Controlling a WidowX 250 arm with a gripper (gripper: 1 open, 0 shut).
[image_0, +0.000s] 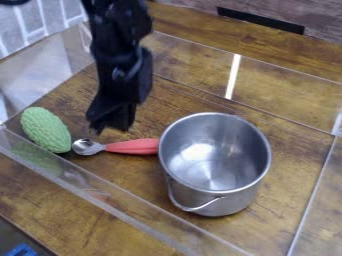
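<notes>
My dark gripper (110, 118) hangs over the wooden surface just above the spoon; whether its fingers are open is hard to make out in the dark, blurry shape. Below it a spoon with a red handle (131, 146) and a steel bowl end (86, 146) lies flat. A green bumpy oval object (46, 129) rests at the left. A steel pot (215, 165) with a wire handle stands at the right, beside the spoon's handle.
Clear plastic walls (127, 208) bound the workspace. The wood behind the pot and to the right of my gripper (234, 100) is mostly bare.
</notes>
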